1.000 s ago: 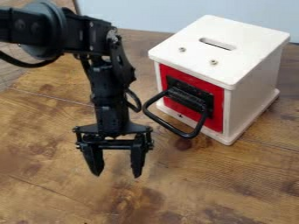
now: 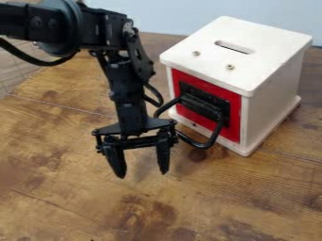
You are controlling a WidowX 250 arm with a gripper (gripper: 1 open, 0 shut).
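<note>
My black gripper (image 2: 138, 160) hangs over the wooden table with its two fingers pointing down and apart, nothing between them. It is left of and in front of a white wooden box (image 2: 270, 113) with a slot and two screws on top. The box's red front (image 2: 234, 136) carries a black fitting with a black looped handle (image 2: 214, 132) sticking out, just right of the gripper's wrist and partly behind it.
The wooden table (image 2: 88, 202) is clear in front and to the left. A pale wall runs along the back behind the box.
The gripper has moved a little to the right, closer to the handle, and up slightly. The box looks unmoved.
</note>
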